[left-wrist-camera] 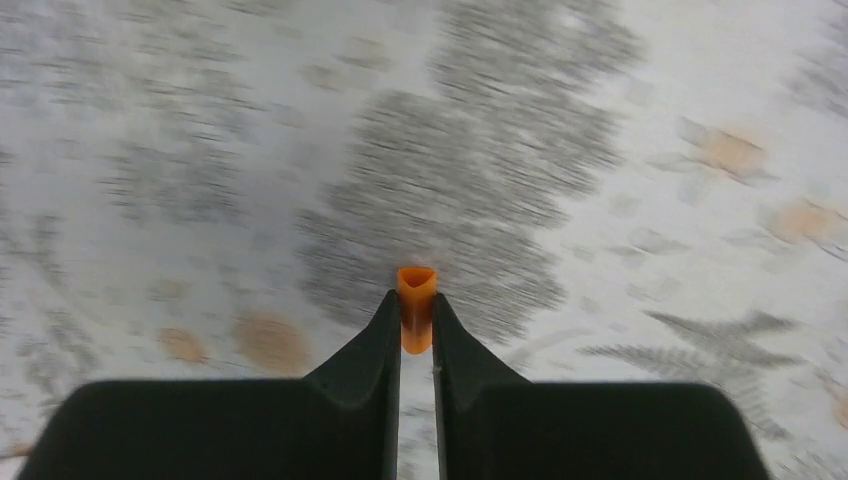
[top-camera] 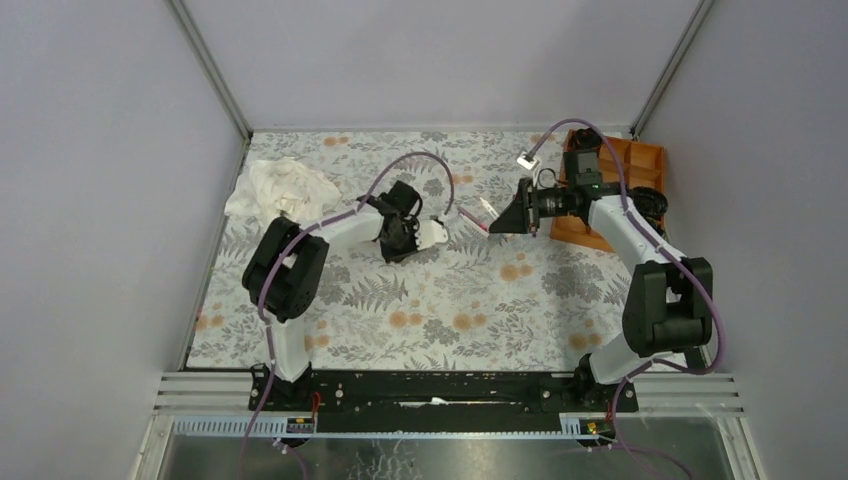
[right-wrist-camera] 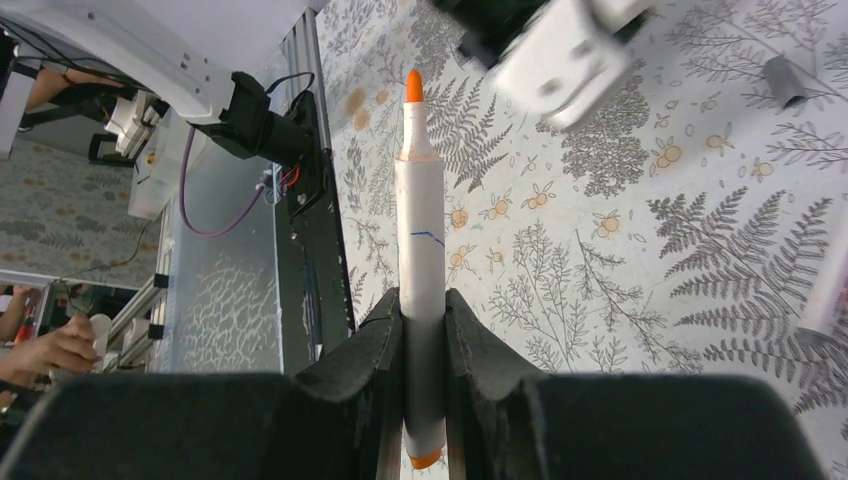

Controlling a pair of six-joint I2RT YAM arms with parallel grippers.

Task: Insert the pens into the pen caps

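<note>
My left gripper is shut on a small orange pen cap (left-wrist-camera: 416, 318), whose open end shows above the fingertips. The top view has this gripper (top-camera: 397, 253) over the middle-left of the table, its cap hidden. In the right wrist view, my right gripper is shut on a white pen (right-wrist-camera: 420, 210) with an orange tip. That pen's tip points away from the fingers, and no cap covers it. Cap and pen are well apart. A pinkish pen (right-wrist-camera: 826, 285) lies on the table, partly cut off by the frame's edge, with a grey cap (right-wrist-camera: 783, 82) farther off.
A compartmented brown organiser (top-camera: 637, 152) with black items stands at the right, behind the right arm. Crumpled white cloth (top-camera: 278, 192) lies at the back left. The front middle of the patterned table (top-camera: 440, 325) is clear.
</note>
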